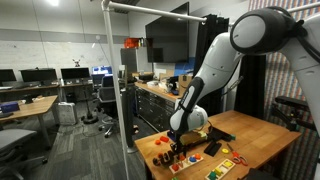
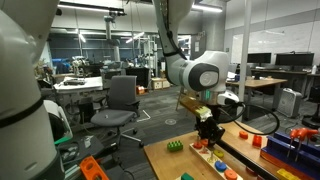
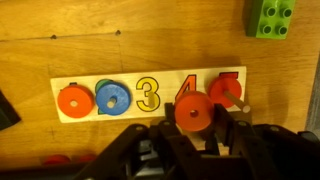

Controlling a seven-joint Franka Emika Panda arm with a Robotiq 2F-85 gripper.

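Observation:
A pale wooden number board [image 3: 62, 94] lies on the table in the wrist view. At its left end are an orange ring [image 3: 75, 101] and a blue ring [image 3: 112, 98]; a red ring [image 3: 226, 90] is at the right end. The printed 3 and part of the 4 show between them. My gripper is shut on an orange-red disc [image 3: 193, 111], which overlaps the board beside the 4. How high the disc is above the board, I cannot tell. From outside, the gripper [image 2: 208, 133] points down over the board.
A green block [image 3: 268, 18] sits beyond the board's right end. Coloured pieces and scissors [image 1: 237, 158] lie to the right in exterior view 1. The wooden table [image 1: 265, 135] has bare room farther right.

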